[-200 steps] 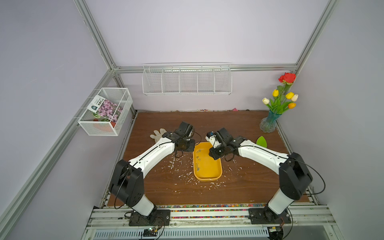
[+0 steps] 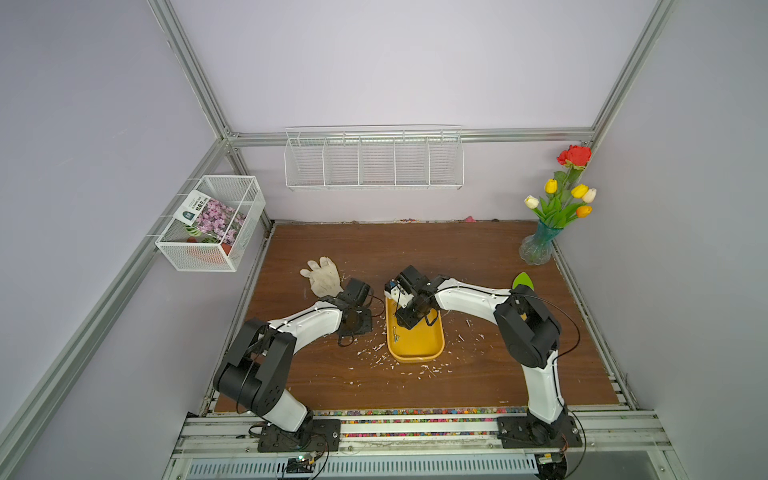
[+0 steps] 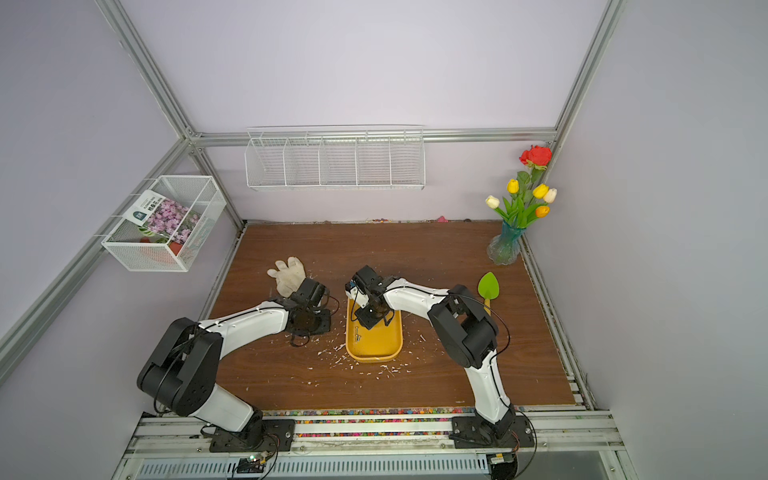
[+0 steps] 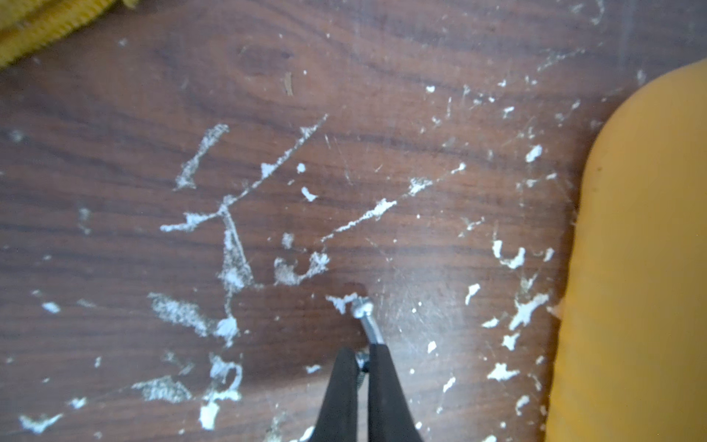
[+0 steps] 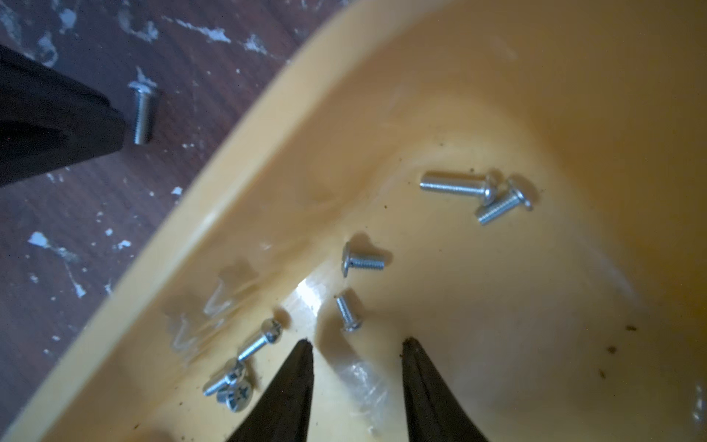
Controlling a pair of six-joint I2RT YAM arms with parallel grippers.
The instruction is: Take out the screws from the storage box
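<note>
In the right wrist view the yellow storage box [image 5: 589,309] fills most of the frame, with several silver screws on its floor: a pair [image 5: 456,185] at the far side, a short screw [image 5: 364,261], a smaller screw [image 5: 347,313] and a cluster [image 5: 234,383] by the wall. My right gripper stands open above them, its fingers empty. Left of the box, my left gripper is low over the table, a narrow gap between its fingers. One screw [image 4: 368,320] lies at its tips; a second screw head [image 4: 361,359] shows in the gap, its hold unclear.
White scraps and scratches mark the brown table [image 2: 360,240] around the box. A pale glove [image 2: 323,277] lies behind the left arm. A flower vase [image 2: 537,246] stands far right, near a green leaf-shaped item [image 3: 488,285]. The back of the table is mostly clear except for the vase, the glove, the green leaf-shaped item and a small pink scrap by the wall.
The left gripper has moved left and nearer the front, from the box's edge to the table beside it. My right gripper has moved left, over the back part of the box.
</note>
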